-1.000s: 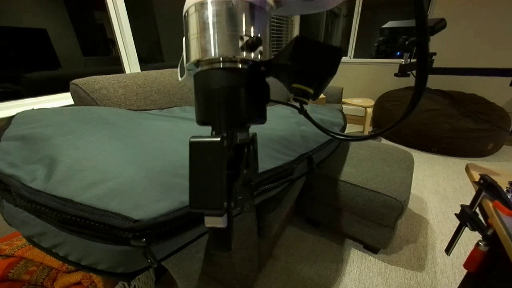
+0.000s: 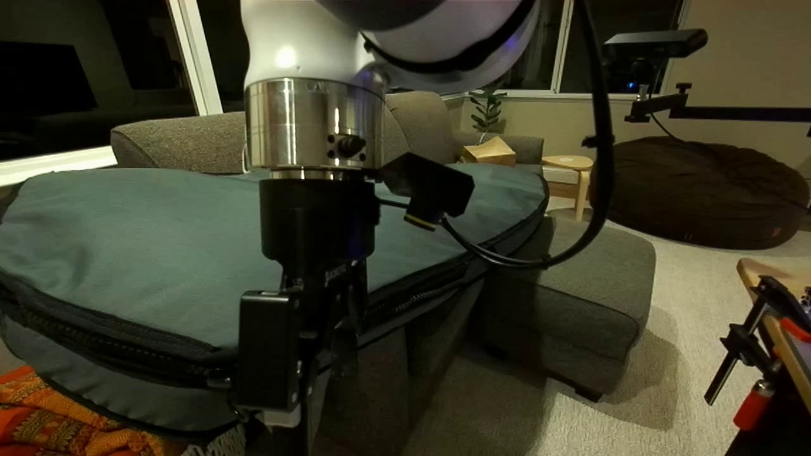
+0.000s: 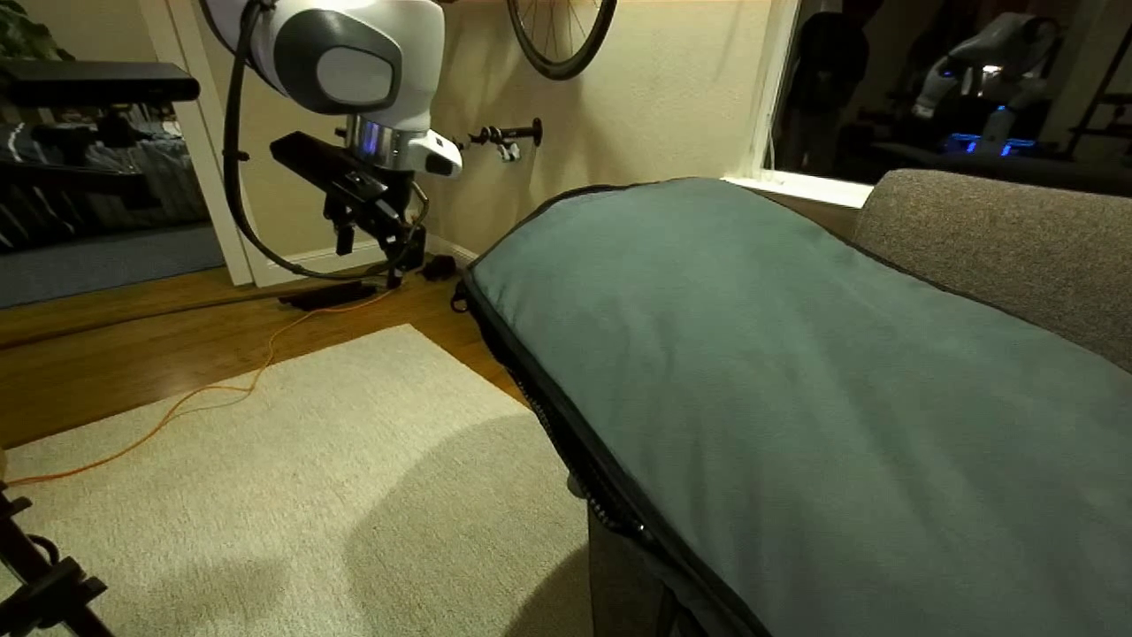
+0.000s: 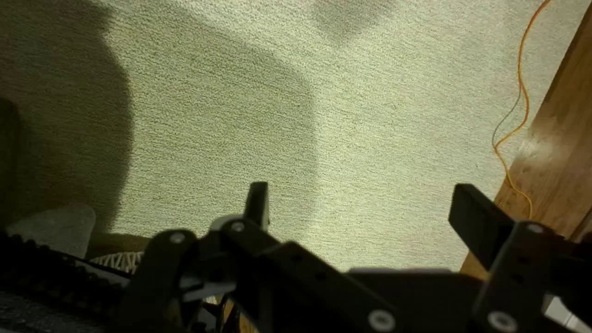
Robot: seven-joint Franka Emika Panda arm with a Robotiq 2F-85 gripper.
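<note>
In the wrist view my gripper is open, its two dark fingers wide apart with only pale carpet visible between and beyond them. Exterior view 1 has the gripper pointing down in front of the large grey-green zippered bag, low in the picture. The bag lies over the sofa, and its zipper edge shows at the lower left of the wrist view. From the other side, the gripper hangs past the far end of the bag, apart from it. Its fingertips are hard to make out there.
Carpet lies open beside the sofa. An orange cord runs along its edge by the wood floor. A grey ottoman and a table edge with a red-handled clamp stand to the right. Orange patterned cloth lies below the bag.
In exterior view 1 my arm and gripper have moved left and lower, with the gripper now closer to the bottom of the picture. The bag and furniture look the same.
</note>
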